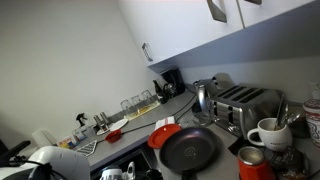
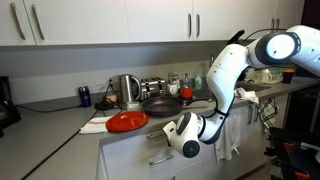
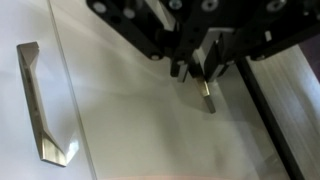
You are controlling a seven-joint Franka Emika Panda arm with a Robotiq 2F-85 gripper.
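In the wrist view my gripper is partly open, its dark fingertips a small gap apart and close to a pale drawer front [image 3: 150, 130]. A short metal drawer handle [image 3: 208, 98] runs from beside the fingertips toward the lower right. Whether it lies between the fingers or only behind them, I cannot tell. Seen from exterior view 2, the white arm [image 2: 212, 125] reaches down to the drawers under the counter, and a drawer handle [image 2: 160, 159] shows lower down. Exterior view 1 catches only part of the arm [image 1: 60, 160] at the lower left.
On the counter above stand a black frying pan [image 1: 188, 148], a red plate [image 2: 126, 121], a toaster [image 1: 241, 105] and a kettle [image 2: 130, 88]. A red mug [image 1: 253, 163] is near the right edge. Another handle [image 3: 43, 105] lies left in the wrist view.
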